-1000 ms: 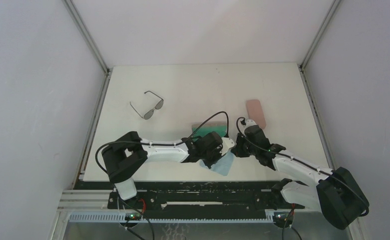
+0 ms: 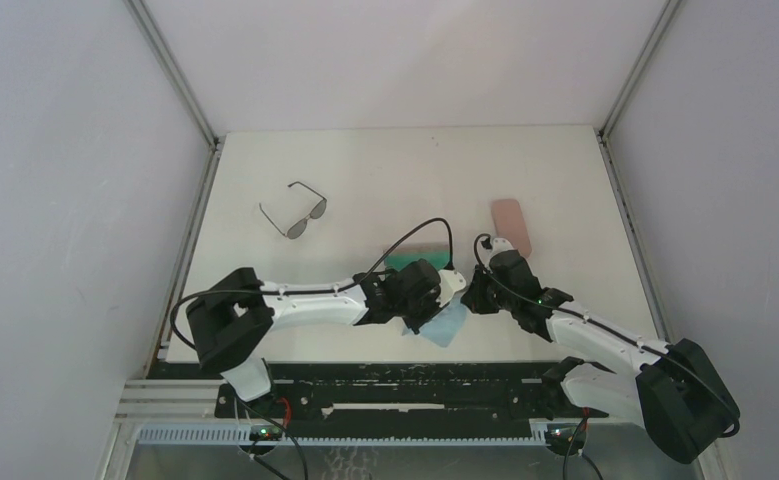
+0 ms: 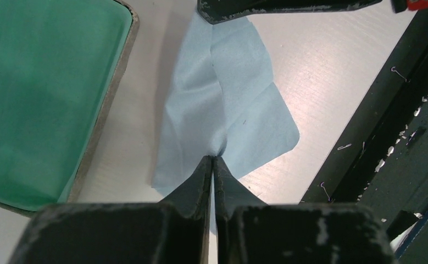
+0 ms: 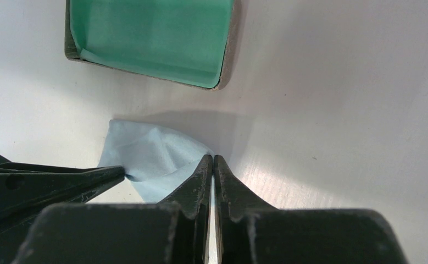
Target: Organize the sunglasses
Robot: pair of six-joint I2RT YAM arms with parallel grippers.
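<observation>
A light blue cloth (image 2: 445,325) lies near the table's front edge, creased towards both sets of fingertips. My left gripper is shut on the cloth, pinching a fold in its middle part. In the right wrist view, my right gripper is shut at the cloth's upper right corner, with the thin edge at its tips. Behind the cloth stands an open glasses case with a green lining (image 4: 151,41), which looks empty in the part that shows. The sunglasses (image 2: 307,219) rest with temples unfolded at the table's far left.
A pink case (image 2: 510,227), seemingly closed, lies at the right behind my right arm. The left arm partly covers the green-lined case in the top view. Much of the table (image 2: 405,175) behind is bare.
My left arm has shifted slightly to the left at its elbow, its gripper staying at the cloth. The right arm, sunglasses and cases look unchanged.
</observation>
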